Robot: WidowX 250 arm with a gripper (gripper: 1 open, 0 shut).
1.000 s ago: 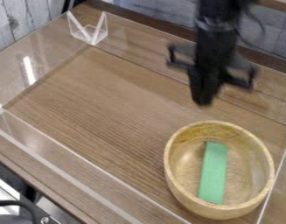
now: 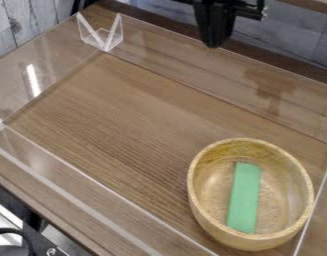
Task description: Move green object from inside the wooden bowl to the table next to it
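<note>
The wooden bowl (image 2: pixel 202 190) stands at the lower right of the table. Inside it lies a long, flat green object (image 2: pixel 243 198), resting on the bowl's floor. At the top edge of the view, far from the bowl, hangs part of my dark gripper (image 2: pixel 217 32). Most of it is cut off by the frame, and I cannot tell how its fingers stand.
A clear angular stand (image 2: pixel 102 33) sits at the upper left. The wooden table (image 2: pixel 119 110) is bare to the left of the bowl and behind it. Black cables (image 2: pixel 16 235) loop at the lower left corner.
My arm has drawn back from just behind the bowl toward the top of the view, leaving most of the frame. The bowl and green object have not moved.
</note>
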